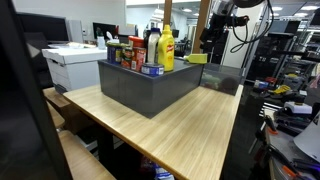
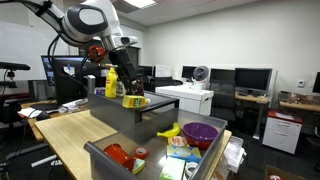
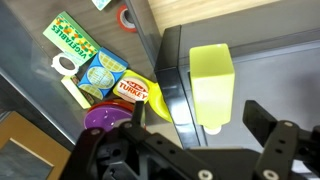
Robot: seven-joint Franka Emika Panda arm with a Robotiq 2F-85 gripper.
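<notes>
A yellow-green block (image 3: 211, 88) shows in the wrist view beneath my gripper, at the dark edge of a grey surface. My gripper is open, one finger (image 3: 132, 128) to the left of the block and the other to its right, with a gap on each side. From exterior view 2 the same yellow block (image 2: 134, 101) appears at the top of the grey bin unit, just below the gripper (image 2: 134, 84). Exterior view 1 has the block (image 1: 197, 59) at the far end of the unit, below the gripper (image 1: 209, 45).
A lower grey bin (image 2: 150, 164) holds a purple bowl (image 2: 201, 131), a yellow banana-like item (image 2: 169, 131), red cups and colourful boxes. Bottles and cans, including a yellow bottle (image 1: 167, 46), crowd the unit's top. The wooden table (image 1: 170, 132) is clear in front.
</notes>
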